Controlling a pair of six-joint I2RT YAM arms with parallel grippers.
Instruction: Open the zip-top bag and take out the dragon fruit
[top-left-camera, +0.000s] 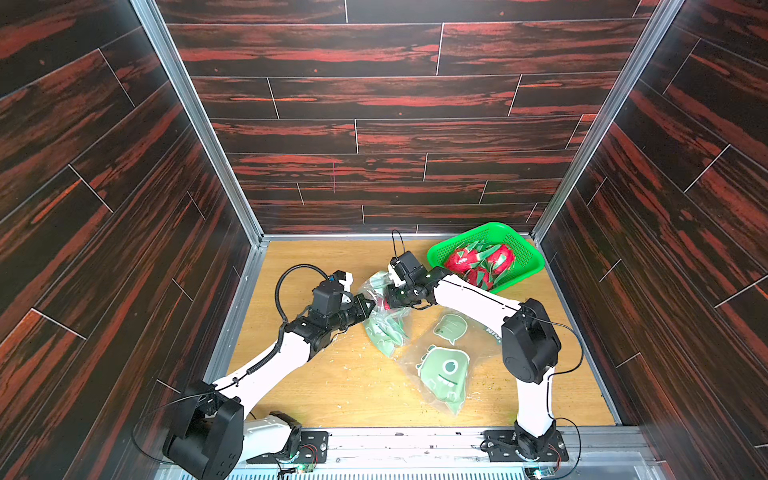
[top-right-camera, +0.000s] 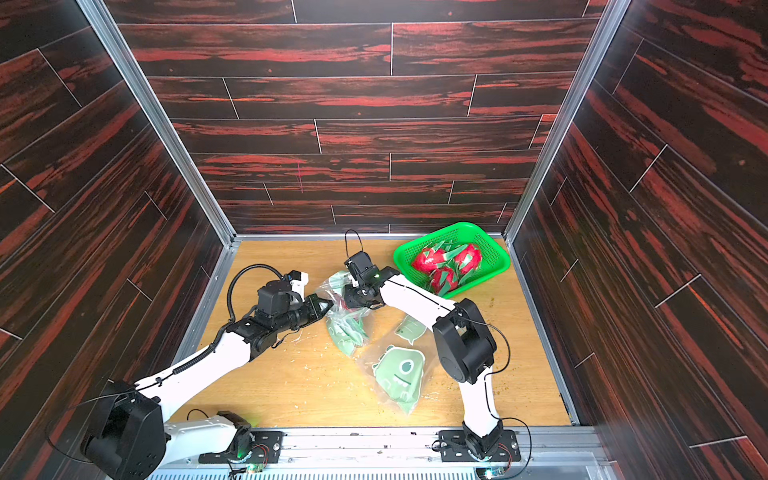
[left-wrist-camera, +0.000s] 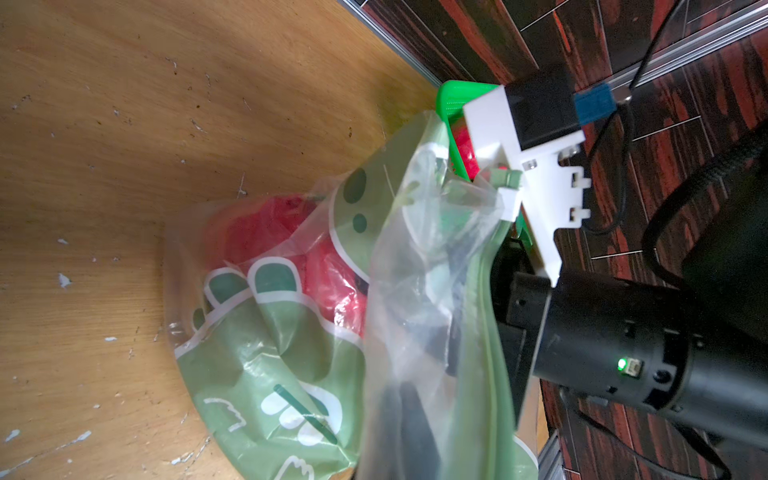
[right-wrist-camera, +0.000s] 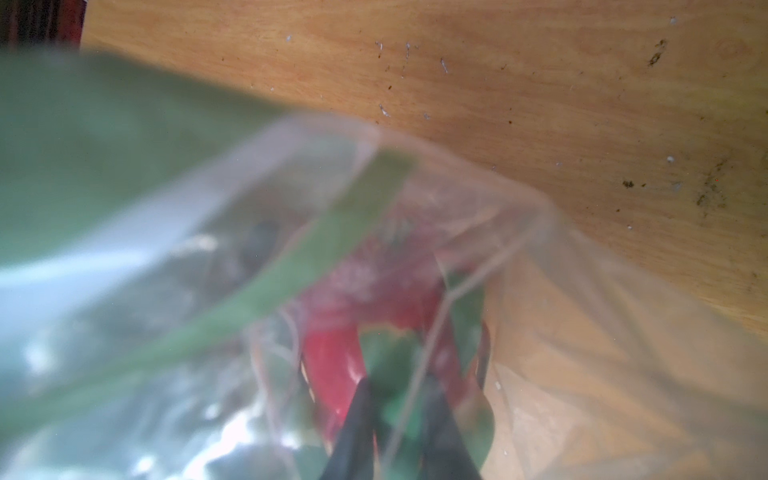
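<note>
A clear zip bag with green print (top-left-camera: 386, 332) stands at mid-table. My left gripper (top-left-camera: 364, 307) is shut on the bag's edge. Through the plastic, red dragon fruit (left-wrist-camera: 268, 228) shows in the left wrist view. My right gripper reaches into the bag, its two dark fingertips part open over the red and green fruit (right-wrist-camera: 332, 360). Whether they touch it is unclear; much is blurred behind plastic.
A green basket (top-left-camera: 528, 264) holding several dragon fruits stands at back right. Flat printed bags (top-left-camera: 440, 372) lie at front centre right. The table's back left (top-left-camera: 296, 256) is clear.
</note>
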